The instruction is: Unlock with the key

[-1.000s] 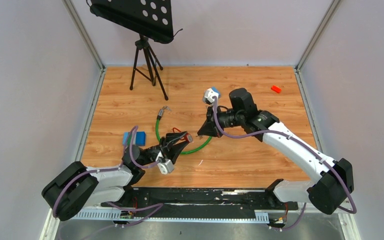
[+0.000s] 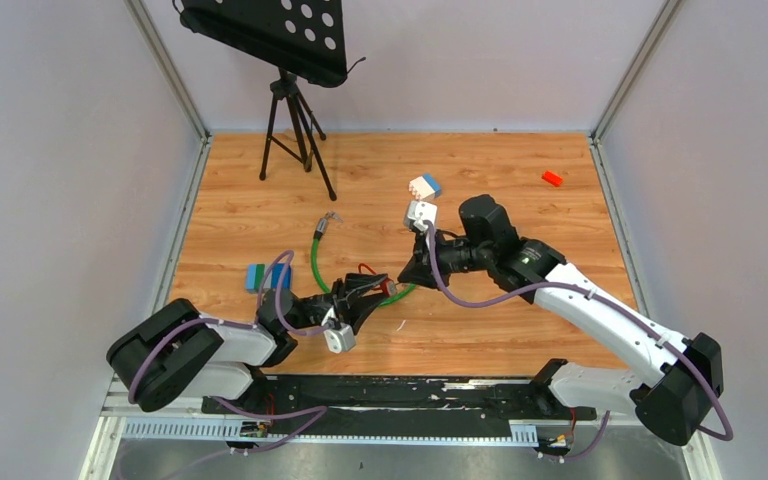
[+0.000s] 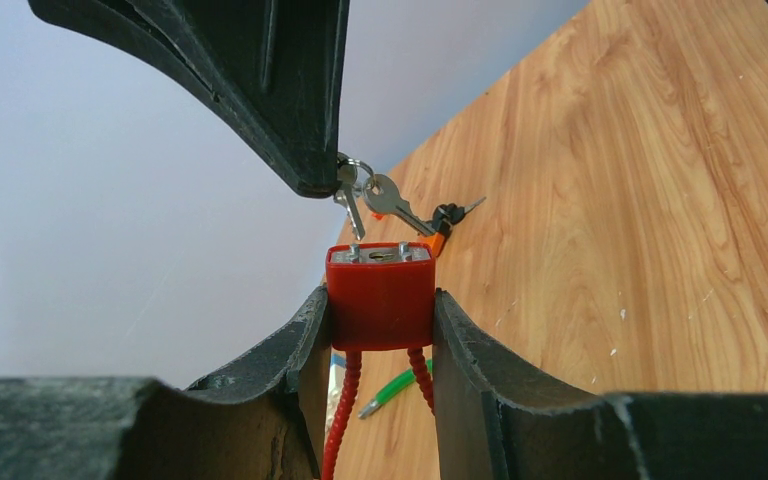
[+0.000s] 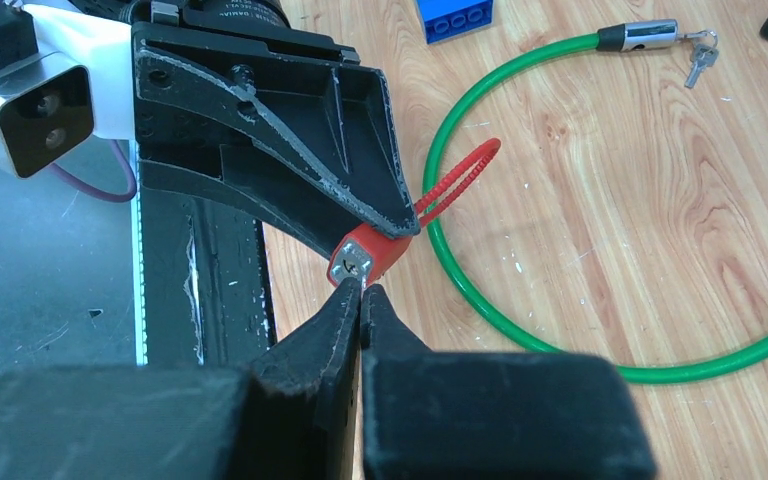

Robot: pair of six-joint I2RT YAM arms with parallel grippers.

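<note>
A red padlock (image 3: pixel 381 305) sits in my left gripper, which is shut on its body from both sides. Its metal keyhole face points toward my right gripper, and its red shackle loop (image 4: pixel 465 180) trails away behind. At the tip of my right gripper, whose fingers are closed together, a thin silvery bit shows. In the left wrist view a small key (image 3: pixel 352 210) hangs from that tip, pointing toward the keyhole face with a small gap. A second key (image 3: pixel 390 200) and a ring dangle beside it. The key's grip is hidden by the finger.
A green cable lock (image 4: pixel 460 270) curves over the table, with its own keys (image 4: pixel 702 62) at its end. Blue blocks (image 2: pixel 278 277) lie at left, a white-and-blue block (image 2: pixel 424 187) at the back, a red piece (image 2: pixel 552 178) far right. A black music stand (image 2: pixel 295 120) stands back left.
My left gripper has moved right and toward the front with the padlock. The right gripper has moved slightly toward the front too. The two tips stand closer together.
</note>
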